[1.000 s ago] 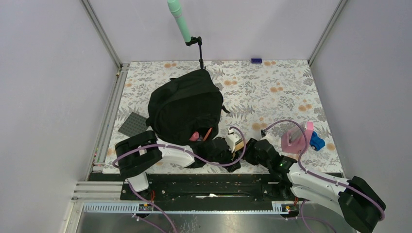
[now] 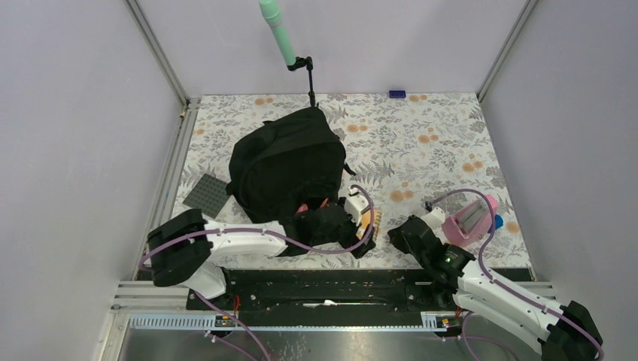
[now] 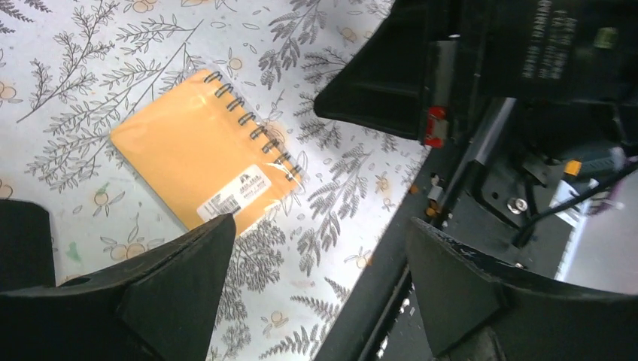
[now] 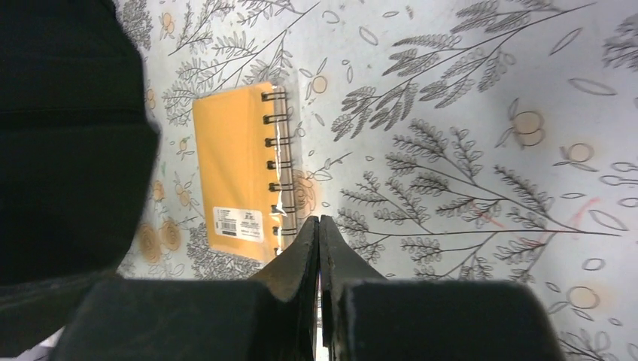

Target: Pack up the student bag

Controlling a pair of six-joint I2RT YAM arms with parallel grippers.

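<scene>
An orange spiral-bound notebook [image 4: 232,154] with a white barcode label lies flat on the patterned table. It shows whole in the left wrist view too (notebook [image 3: 192,143]), but the arms partly cover it from above. My right gripper is shut with its fingertips together and nothing between them; the notebook lies outside, beyond its tips and to their left. Above the table near the notebook, my left gripper stands open and empty. The black backpack [image 2: 282,162] is left of centre, its mouth towards the arms, with some reddish items showing inside.
A pink holder [image 2: 454,232] with a grey thing in it is at the right, a blue object [image 2: 496,222] beside it. A dark grey mat [image 2: 207,194] lies left of the backpack, and a small dark blue block [image 2: 397,94] at the back edge. The table's right-hand middle is clear.
The fingers of my right gripper snapped shut without catching the orange notebook between them. My right gripper has moved rightward, away from the notebook. The left gripper has risen away from it. The pink holder looks turned.
</scene>
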